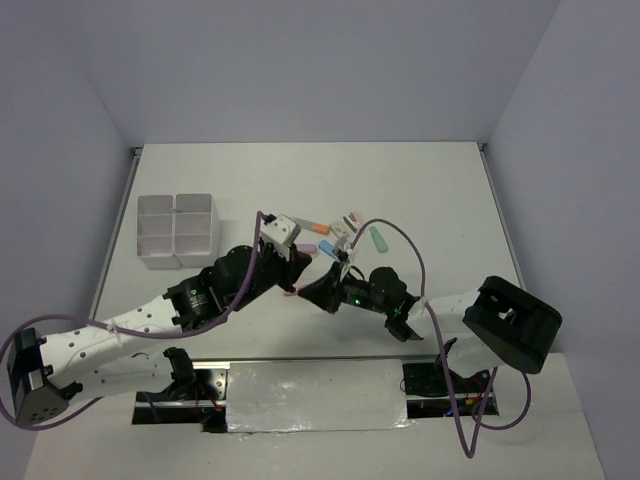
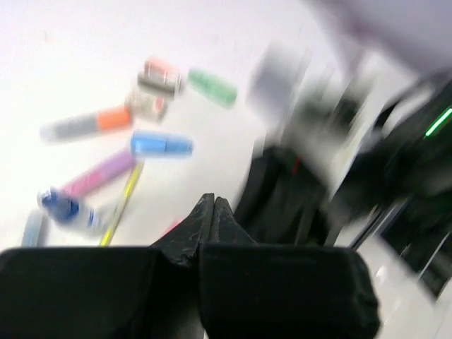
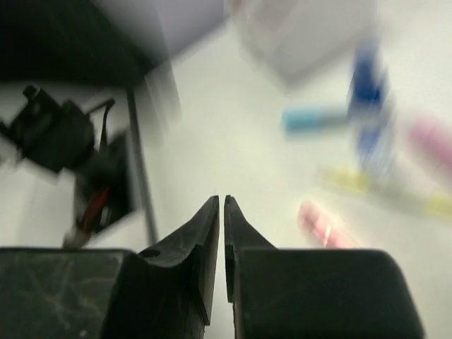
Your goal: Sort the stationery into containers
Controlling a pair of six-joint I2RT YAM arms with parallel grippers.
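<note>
In the top view my left gripper (image 1: pixel 290 286) is over the stationery; the left wrist view shows its fingers shut with nothing between them. Just right of it is my right gripper (image 1: pixel 318 294). In the right wrist view its fingertips stand nearly together, with nothing visible in the slim gap. Several items lie loose: an orange-and-grey marker (image 2: pixel 92 123), blue piece (image 2: pixel 161 144), purple marker (image 2: pixel 99 174), yellow pencil (image 2: pixel 124 205), blue-capped clear item (image 2: pixel 69 209), green piece (image 2: pixel 212 87) and small eraser-like block (image 2: pixel 147 104). A pink piece is partly hidden by fingers in the left wrist view.
A white compartment tray (image 1: pixel 174 232) stands at the table's left; its visible compartments look empty. The back of the table is clear. Both grippers are close together, and cables loop over each arm.
</note>
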